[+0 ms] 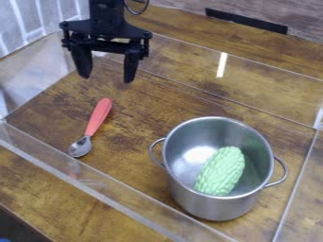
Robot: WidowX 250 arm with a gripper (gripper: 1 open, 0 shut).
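My black gripper [108, 60] hangs at the upper left over the wooden tray, its fingers apart and nothing between them. Below it lies a spoon with a red handle [100, 114] and a metal bowl end. At the lower right stands a steel pot [217, 202] with two side handles, and a pale green bumpy bitter melon [221, 170] lies inside it.
Clear plastic walls edge the wooden work surface [190, 85] on the left, front and right. A white strip [222, 65] is at the upper middle. The centre and upper right of the surface are free.
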